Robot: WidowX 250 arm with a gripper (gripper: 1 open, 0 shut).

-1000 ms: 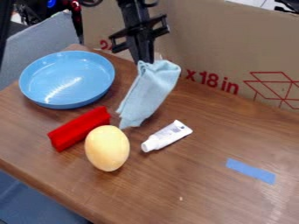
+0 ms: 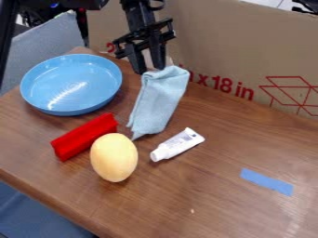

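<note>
My gripper [image 2: 148, 60] is above a light blue cloth [image 2: 159, 98], its fingers at the cloth's upper end; whether they pinch it is unclear. The cloth stands draped upward from the table, its lower tip near a yellow egg-shaped object [image 2: 114, 157]. A blue plate [image 2: 71, 84] lies at the left, with a red block-like object [image 2: 84, 137] in front of it. A white tube [image 2: 177, 144] lies right of the cloth's lower end.
The wooden table [image 2: 187, 204] has free room at the front and right, where a strip of blue tape [image 2: 266, 182] lies. A cardboard wall [image 2: 248, 56] stands behind; a grey chair is at the left.
The gripper has shifted slightly at the cloth's upper end, and the cloth's shape has changed a little. The other objects have not moved.
</note>
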